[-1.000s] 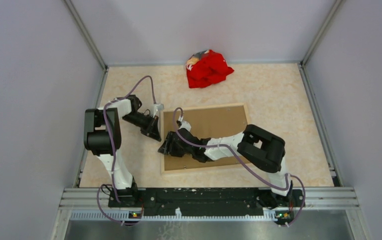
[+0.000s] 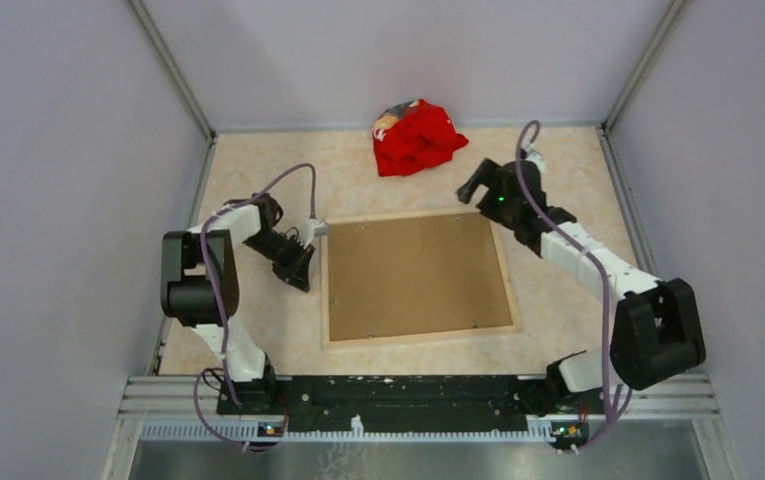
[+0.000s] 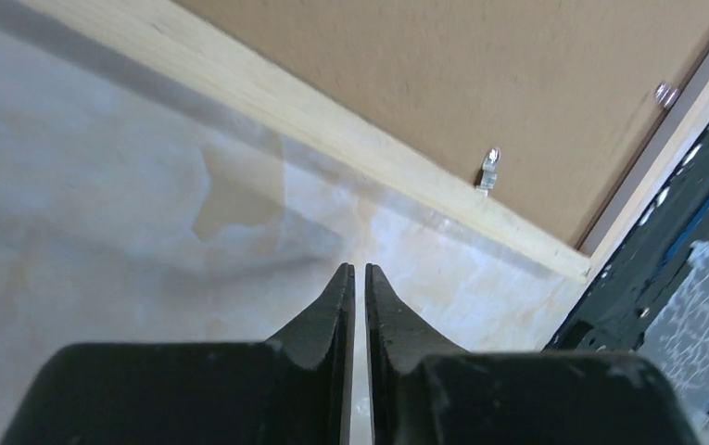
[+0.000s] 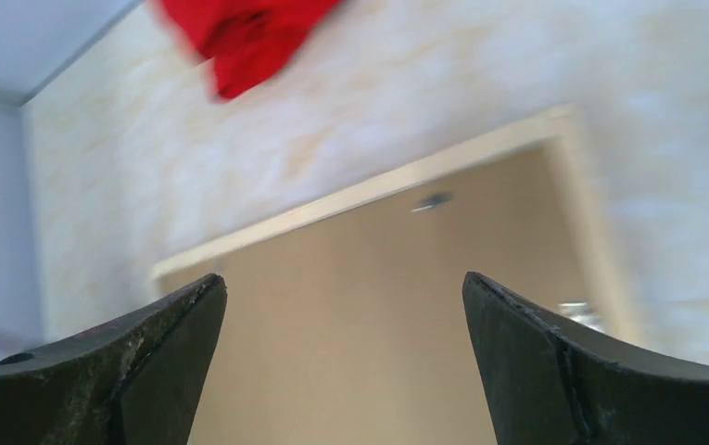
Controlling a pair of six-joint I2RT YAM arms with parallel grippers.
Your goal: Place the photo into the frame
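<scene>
The frame [image 2: 417, 340] lies back side up in the middle of the table, light wood around a brown backing board [image 2: 408, 270]. Small metal clips [image 3: 488, 171] sit along its inner edge. No separate photo shows in any view. My left gripper [image 2: 305, 288] is beside the frame's left edge; in the left wrist view its fingers [image 3: 386, 311] stand a narrow gap apart, holding nothing. Over the frame's far right corner, my right gripper [image 2: 468, 193] is wide open and empty, its fingers [image 4: 526, 343] far apart in the blurred right wrist view.
A crumpled red cloth [image 2: 416, 145] lies at the back of the table, beyond the frame. Bare table [image 2: 568, 290] shows to the right of the frame and at the far left. Walls close in the table at the back and sides.
My right arm has swung from the frame's left part to its far right corner, uncovering the board. The left gripper has shifted slightly left and toward the front. Frame and cloth have stayed put.
</scene>
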